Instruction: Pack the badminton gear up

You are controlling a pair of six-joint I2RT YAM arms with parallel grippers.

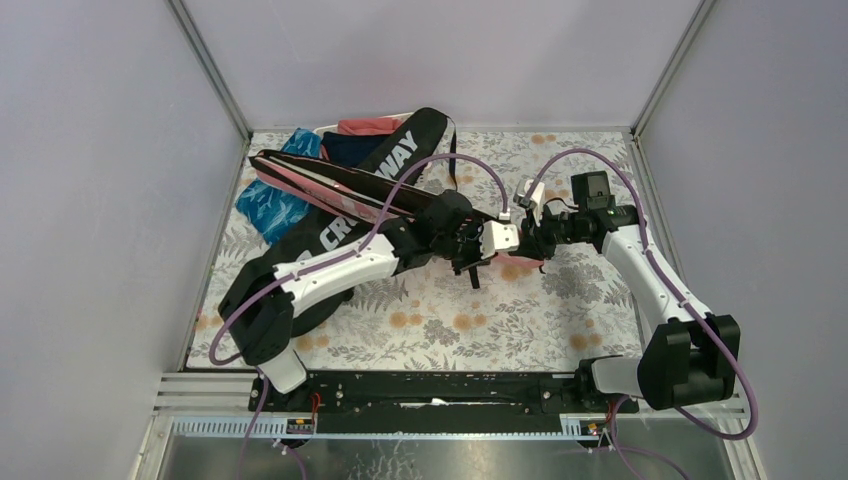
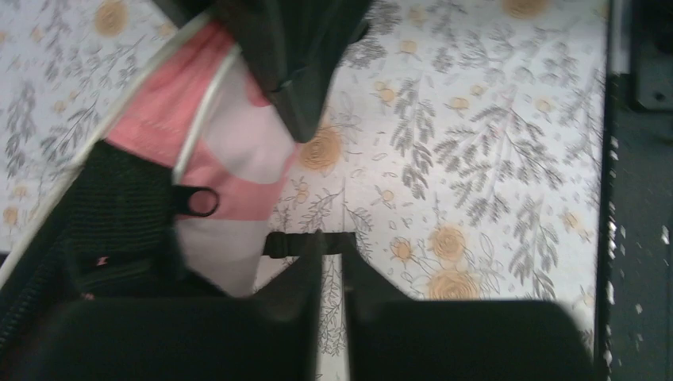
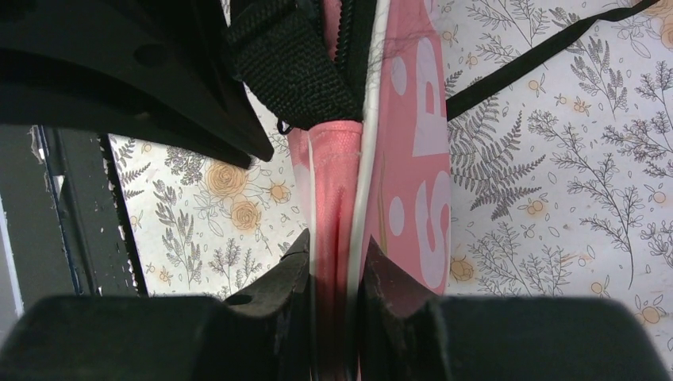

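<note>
A long pink-and-black racket bag [image 1: 320, 185] lies diagonally across other gear, its end reaching between the two grippers. My right gripper [image 1: 540, 245] is shut on the pink, white-piped end of that bag [image 3: 337, 175]; black webbing and zip are just above. My left gripper [image 1: 470, 255] is beside the same end; in the left wrist view its blurred fingertips [image 2: 329, 262] sit near the pink fabric [image 2: 238, 151], with a small zip pull [image 2: 190, 201] and black strap in view. Nothing is between them.
A black CROSSWAY bag [image 1: 300, 250], a blue patterned bag [image 1: 265, 210] and folded pink and navy cloths [image 1: 365, 125] lie at the left and back. The floral mat [image 1: 460, 330] is clear at the front and right.
</note>
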